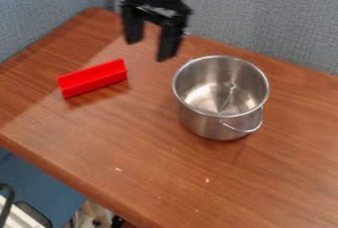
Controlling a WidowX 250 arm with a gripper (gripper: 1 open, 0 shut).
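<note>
A red rectangular block (93, 78) lies on the wooden table at the left. A shiny steel pot (219, 99) with a wire handle stands right of centre, empty as far as its inside shows. My black gripper (149, 37) hangs at the top middle, motion-blurred, between and behind the block and the pot. Its fingers are spread open, with nothing visible between them.
The wooden table (145, 178) has free room in front and to the right. Grey padded walls (278, 20) bound it at the back and left. Some cables and small items sit below the table's lower-left edge.
</note>
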